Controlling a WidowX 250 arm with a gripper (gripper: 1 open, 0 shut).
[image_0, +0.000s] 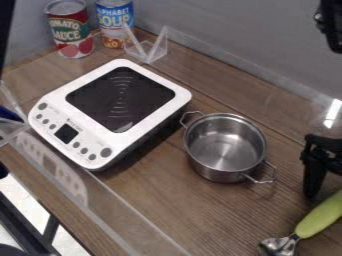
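Note:
A black gripper (321, 160) enters at the right edge, just above a green-handled utensil (317, 218) with a metal head at the lower right; whether its fingers are open or shut is unclear. A steel pot (225, 147) with two handles stands on the wooden counter, left of the gripper. A white portable cooktop (111, 110) with a dark square top lies to the left of the pot.
A tomato sauce can (70, 29) and an alphabet soup can (115, 22) stand at the back left by a clear plastic holder (146, 48). The counter (254, 95) is bare behind the pot.

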